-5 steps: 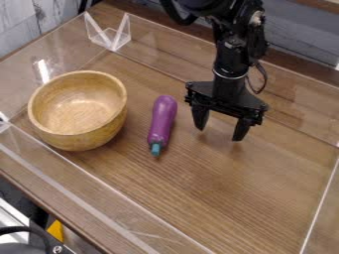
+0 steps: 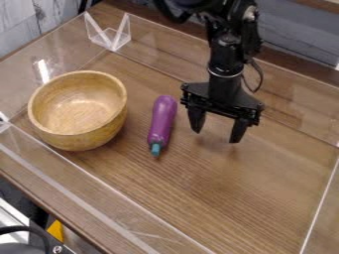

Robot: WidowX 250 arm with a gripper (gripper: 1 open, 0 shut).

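A black robot arm hangs from the top centre with its gripper (image 2: 216, 121) low over the middle of the wooden table, its two dark fingers spread apart with bare wood visible between them. A purple object (image 2: 163, 118) with a teal tip, like a toy eggplant or bottle, lies left of the gripper, apart from it. A yellow-tan bowl (image 2: 77, 131) stands further left.
A clear wire-like holder (image 2: 109, 34) sits at the back left. The front and right of the table (image 2: 239, 198) are bare. Dark cables or hardware show at the bottom left corner, and a wall edge runs along the back.
The gripper has shifted very slightly to the left. The purple object and the bowl are where they were.
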